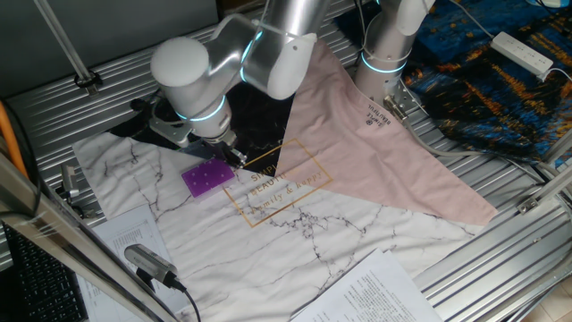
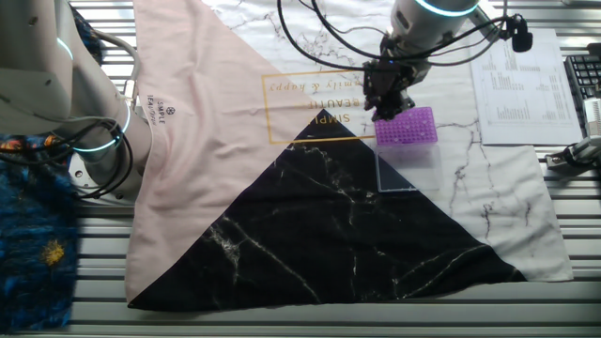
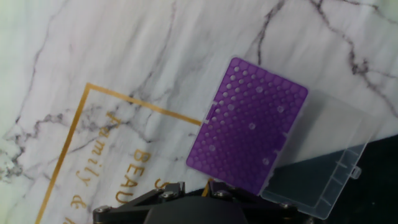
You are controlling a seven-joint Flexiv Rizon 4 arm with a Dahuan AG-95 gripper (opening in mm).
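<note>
A purple perforated rack (image 1: 208, 179) lies flat on the marbled cloth. In the wrist view, the rack (image 3: 249, 124) shows its rows of small holes, with a clear plastic box or lid (image 3: 323, 152) against its right side. That clear piece (image 2: 408, 169) borders the rack (image 2: 407, 126) in exterior view 2, spanning black and white cloth. My gripper (image 1: 239, 159) hangs close by the rack's edge, above the cloth. Its fingertips (image 3: 179, 187) reach in from the bottom of the wrist view, close together, near the rack's lower corner. No held object shows; how far the fingers are apart is unclear.
The cloth has a pink part (image 1: 357, 143), a black part (image 2: 291, 225) and gold lettering. Printed sheets (image 1: 371, 291) lie at the front edge. A camera device (image 1: 150, 261) with a cable stands at the left. Much of the cloth is bare.
</note>
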